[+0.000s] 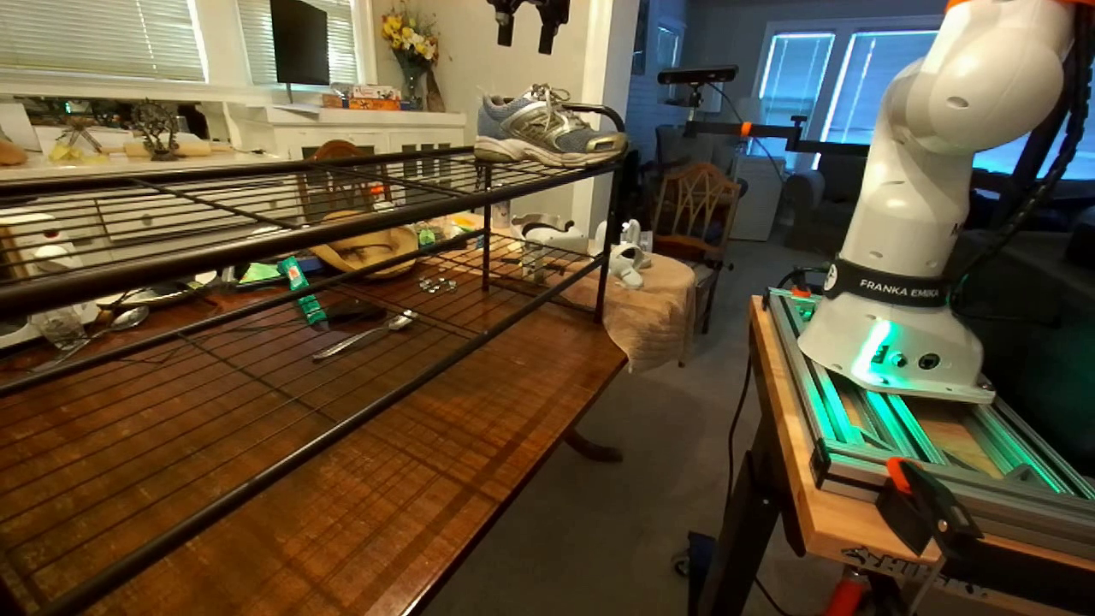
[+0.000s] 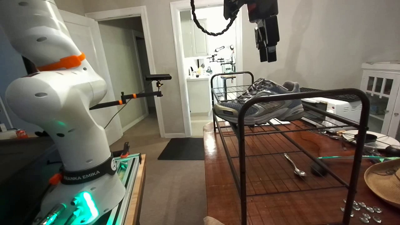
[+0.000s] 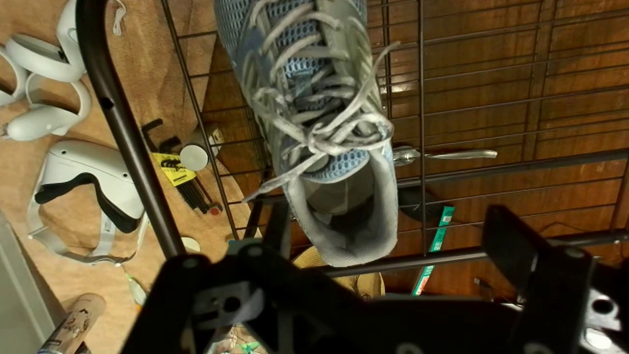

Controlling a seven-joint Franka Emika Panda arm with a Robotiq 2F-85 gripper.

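A grey-blue running shoe (image 1: 549,128) sits upright on the upper tier at one end of the black wire rack (image 1: 277,241). Its toe overhangs the rack's front rail in exterior view 2, where the shoe (image 2: 262,103) is seen from the side. My gripper (image 2: 268,58) hangs above the shoe, clear of it, its fingers pointing down. From the wrist, the fingers of my gripper stand wide apart, open and empty. The opening and loose laces of the shoe (image 3: 321,124) face the camera. No second shoe shows in any current view.
On the table beneath the rack lie a spoon (image 1: 364,334) and a green packet (image 1: 303,293). A straw hat (image 2: 386,180) and glass pebbles (image 2: 362,210) are close by. The rack's curved end rail (image 3: 127,127) stands beside the shoe. Most of the upper tier is bare.
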